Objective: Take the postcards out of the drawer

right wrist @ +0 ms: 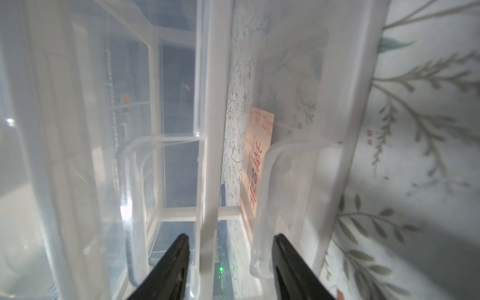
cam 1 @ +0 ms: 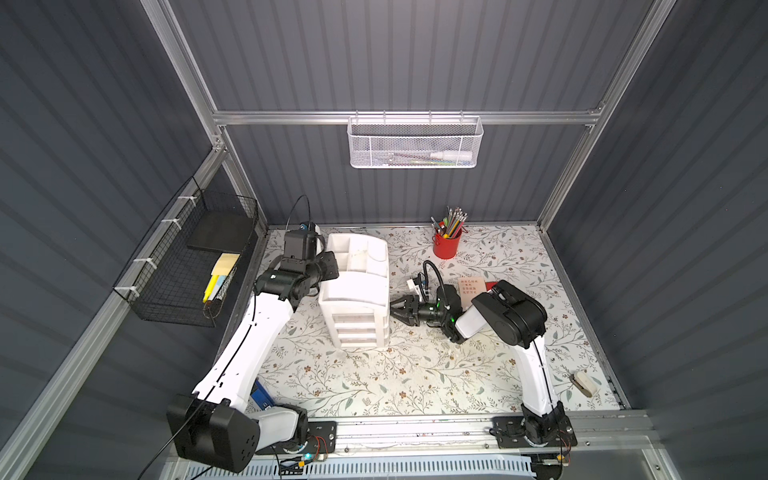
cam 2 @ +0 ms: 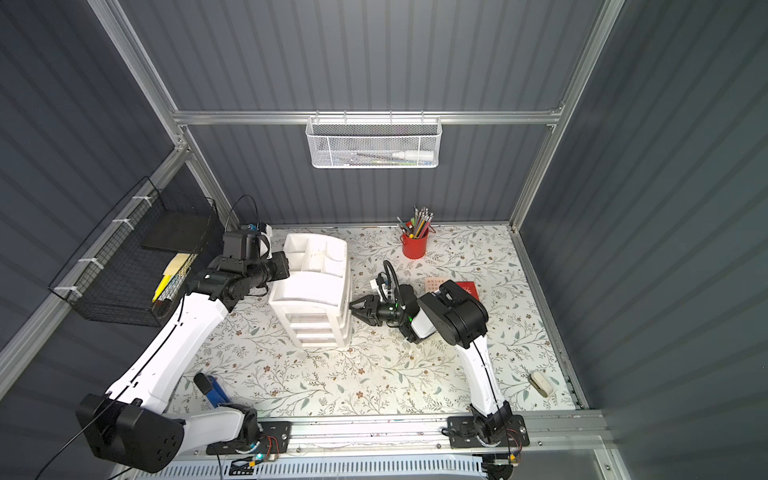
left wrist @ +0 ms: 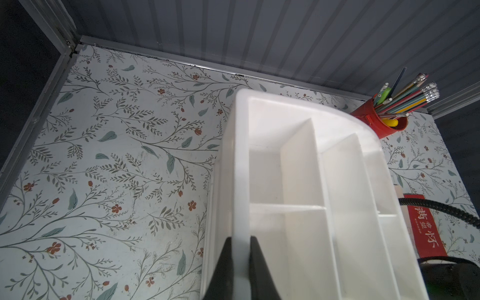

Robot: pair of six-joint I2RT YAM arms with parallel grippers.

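Note:
A white cabinet (cam 1: 356, 288) with translucent drawers stands left of the table's middle. My left gripper is shut on the thin white rim (left wrist: 241, 150) of its top, one finger on each side. Close to the drawer fronts, on the cabinet's right, my right gripper (cam 1: 394, 311) stands open. In the right wrist view its fingers (right wrist: 175, 265) are apart near the lower drawer's handle (right wrist: 280, 210), with no clear grip on anything. Behind that drawer's see-through front shows a pinkish postcard (right wrist: 257, 155) with red writing.
A pink card (cam 1: 472, 285) and a red card (left wrist: 426, 230) lie on the table, partly behind the right arm. At the back stands a red bucket of pencils (cam 1: 445, 244). A blue object (cam 2: 212, 389) lies front left. The table front is mostly clear.

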